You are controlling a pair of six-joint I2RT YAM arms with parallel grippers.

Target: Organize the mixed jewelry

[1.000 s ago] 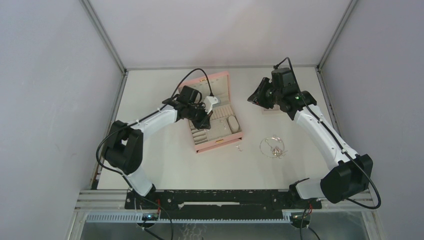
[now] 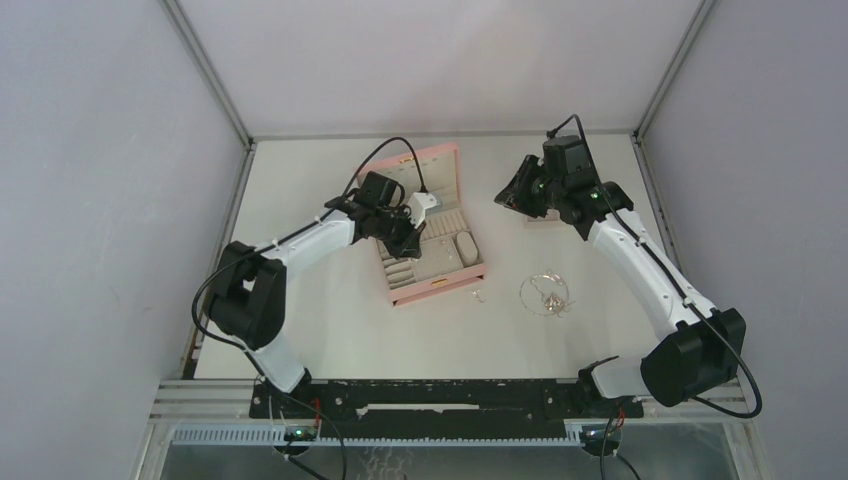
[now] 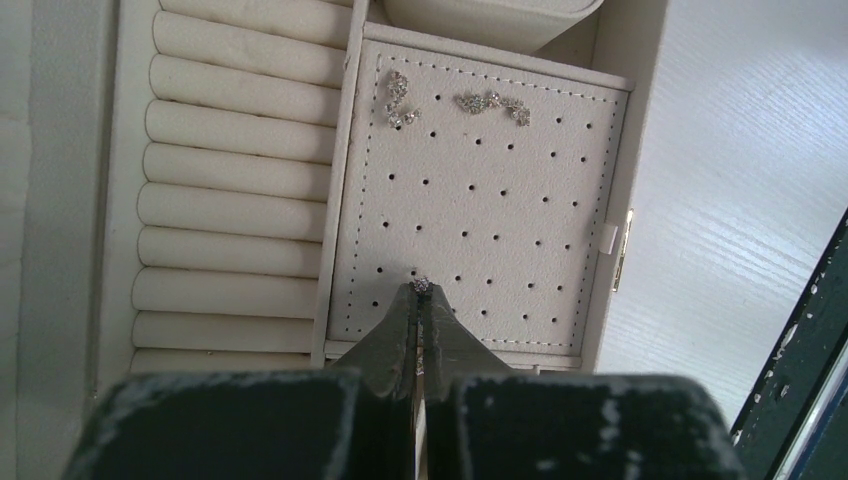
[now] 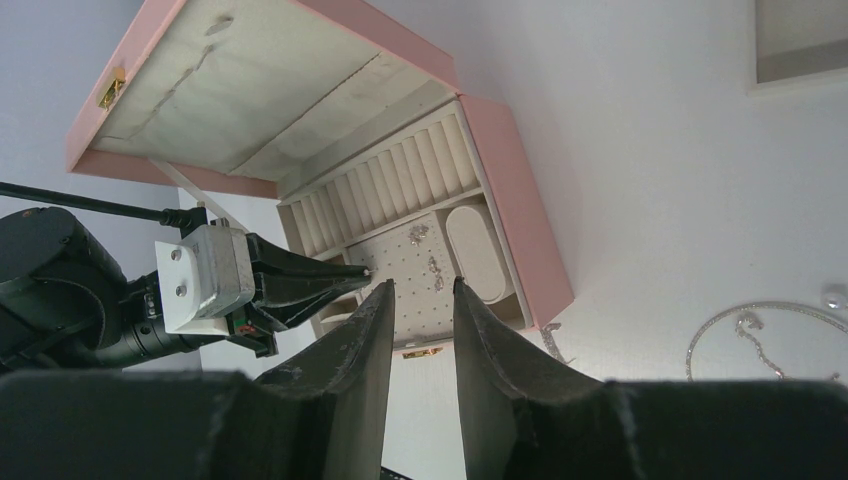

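The pink jewelry box [image 2: 436, 287] stands with its lid raised, left of centre on the table. In the left wrist view my left gripper is shut over the near edge of the perforated earring panel [image 3: 500, 215], a small sparkling earring [image 3: 422, 285] at its fingertips. Whether the earring's post sits in a hole is hidden. Toward the panel's other side lie sparkling earrings [image 3: 493, 103] and another cluster [image 3: 397, 99]. Away from the box, my right gripper hangs partly open, its gap empty. Out on the table lie a ring-shaped necklace [image 2: 545, 295] and an earring [image 2: 478, 296].
Ring rolls [image 3: 235, 210] fill the section beside the panel, with a padded oval piece [image 4: 478, 250] in another compartment. A pale open tray [image 4: 800, 66] sits under the right arm. Bare table lies in front of the box.
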